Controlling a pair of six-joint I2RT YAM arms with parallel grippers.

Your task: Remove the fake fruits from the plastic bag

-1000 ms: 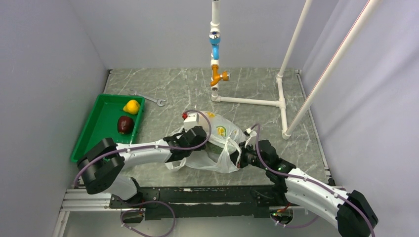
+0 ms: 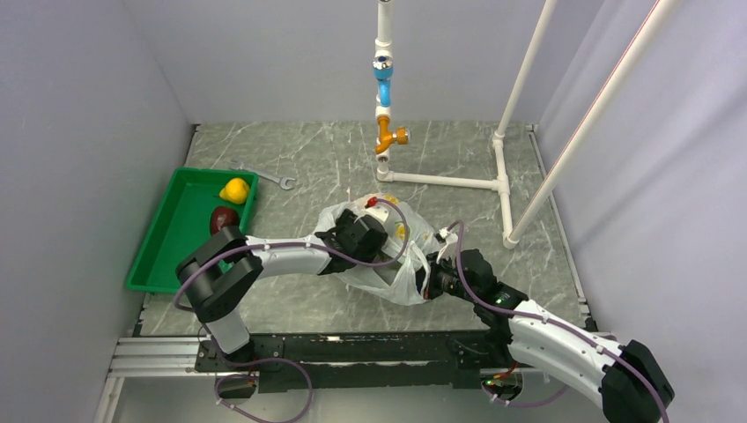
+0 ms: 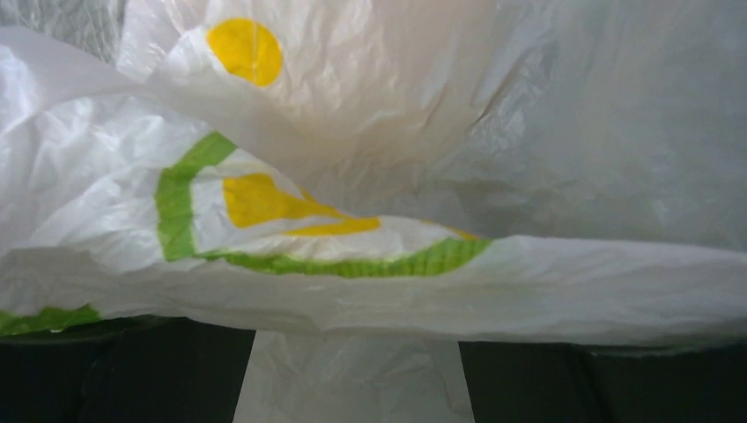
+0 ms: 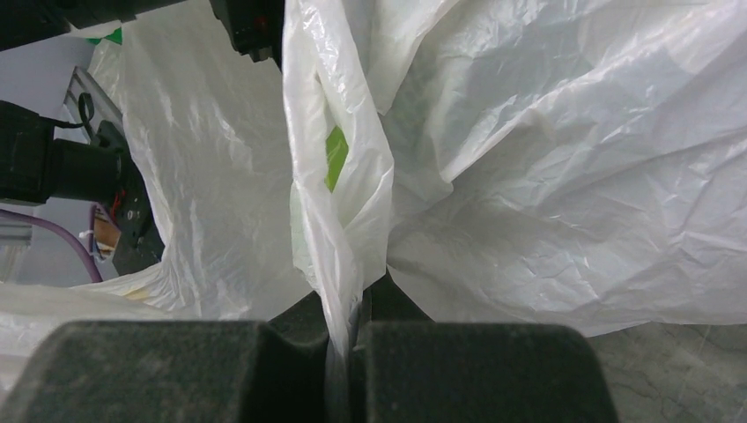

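The white plastic bag [image 2: 396,286] lies crumpled mid-table, and my right gripper is shut on a gathered fold of its edge. My left gripper reaches into the bag from the left, its fingers [image 3: 167,370] spread apart under a fold of plastic with green and yellow print. Only plastic shows between those fingers; their tips are hidden by the fold. No fruit inside the bag can be made out. A yellow fruit [image 2: 235,191] and a dark red fruit [image 2: 224,218] rest in the green tray [image 2: 145,264] at the left.
A wrench [image 2: 269,176] lies behind the tray's right side. White pipes [image 2: 445,181] with a blue and orange valve [image 2: 386,132] stand at the back, behind the bag. Table has the white pipe frame standing on it on the right, beyond the bag.
My left arm has moved right, deeper into the bag. The bag's left part has bunched up rightward. The right gripper has stayed in place.
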